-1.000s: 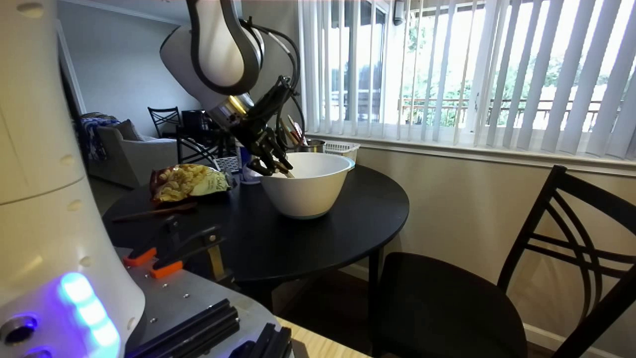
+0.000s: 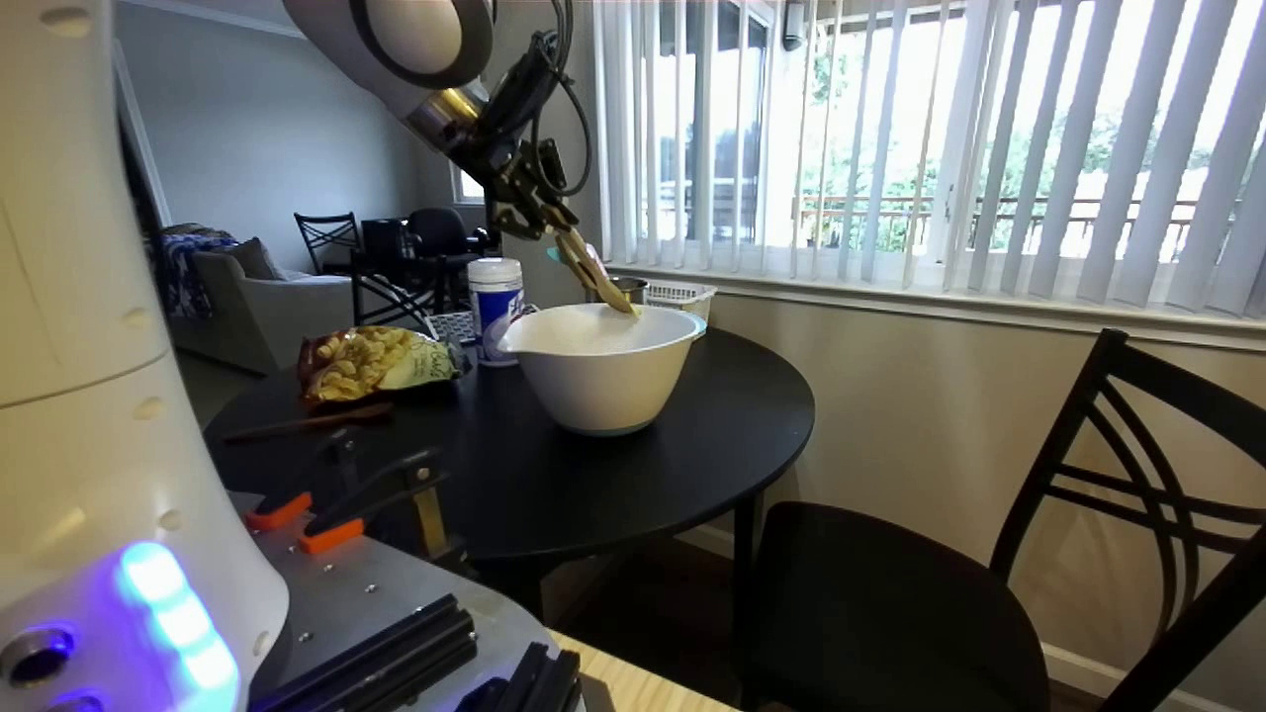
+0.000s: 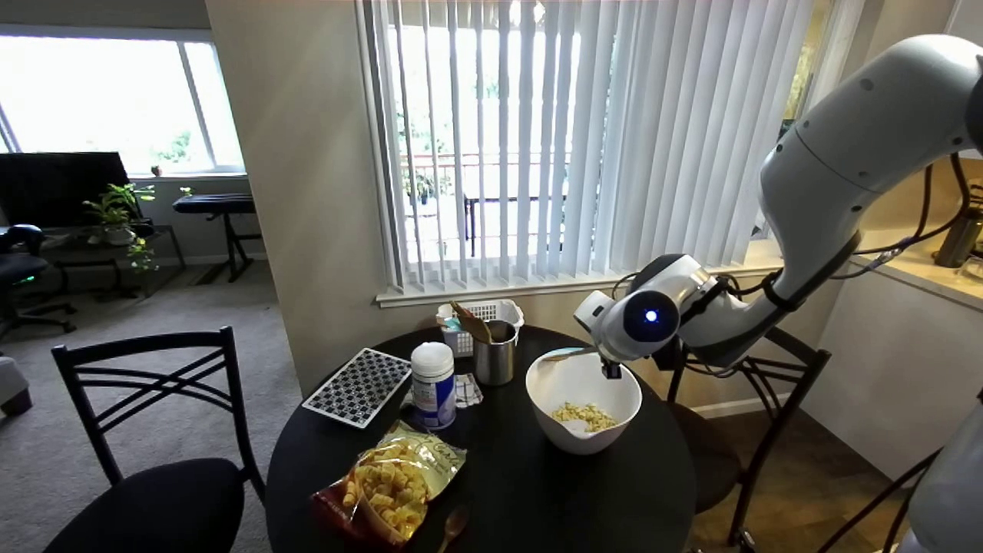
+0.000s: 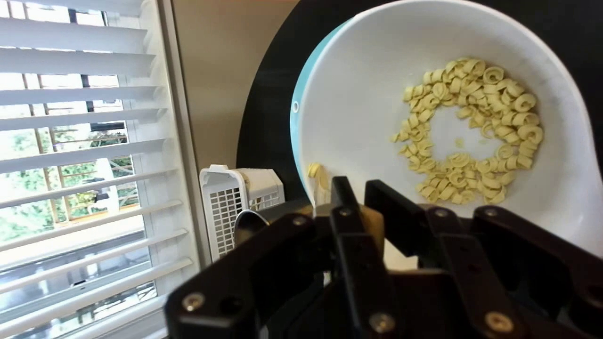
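A white mixing bowl (image 2: pixel 605 374) stands on the round black table, and small curled pasta pieces (image 4: pixel 475 133) lie in a ring on its bottom. My gripper (image 2: pixel 553 220) is above the bowl, shut on a wooden utensil (image 2: pixel 593 267) that slants down to the bowl's far rim. In the wrist view, the utensil (image 4: pixel 373 226) is partly hidden behind the dark fingers (image 4: pixel 346 195). A few pasta pieces (image 4: pixel 314 169) show near its far end. The utensil's exact shape is hard to tell.
Behind the bowl stand a metal pot (image 3: pixel 495 355) holding utensils and a white basket (image 3: pixel 506 310). A white-and-blue canister (image 3: pixel 433 387), an open snack bag (image 3: pixel 392 488) and a wooden spoon (image 3: pixel 454 525) lie to the other side. The table's front part (image 2: pixel 570 487) is clear.
My gripper has risen from low at the bowl's near rim. The utensil, earlier mostly inside the bowl, is now lifted and largely visible above it. The bowl has not moved.
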